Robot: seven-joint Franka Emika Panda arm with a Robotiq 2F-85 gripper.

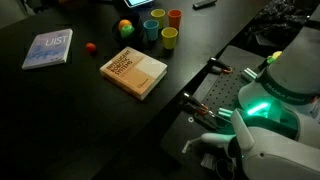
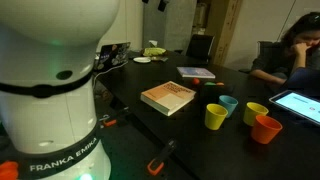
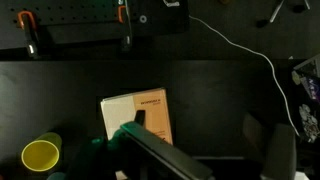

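Observation:
In the wrist view my gripper shows as two dark shapes set well apart, with no object seen between them. A thick book with a white and orange cover (image 3: 153,108) lies flat below, partly hidden by the left finger. The same book (image 1: 134,73) rests on the dark table in the first exterior view. In the second exterior view it (image 2: 168,97) lies near the table edge; my fingers cannot be made out there.
Yellow cups (image 1: 169,38), a blue cup (image 1: 152,30) and an orange cup (image 1: 175,18) stand beside a dark bowl (image 1: 126,29). A white book (image 1: 48,48) and a small red ball (image 1: 91,47) lie farther left. A person (image 2: 290,50) sits behind the table. The near left part of the table in the first exterior view is bare.

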